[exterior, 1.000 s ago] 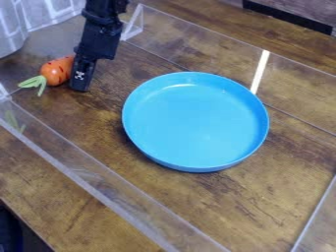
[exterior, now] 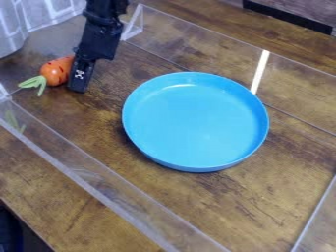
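Observation:
An orange toy carrot (exterior: pixel 54 71) with pale green leaves lies on the wooden table at the upper left. My black gripper (exterior: pixel 77 73) is lowered right at the carrot's right side, its fingers close against or around that end; whether they are open or shut on it is hard to tell. A large blue plate (exterior: pixel 195 120) rests in the middle, to the right of the carrot.
Clear plastic walls (exterior: pixel 125 197) run along the near and left sides. A white object (exterior: pixel 16 22) stands at the upper left corner. A white strip (exterior: pixel 260 71) lies behind the plate. The table right of the plate is clear.

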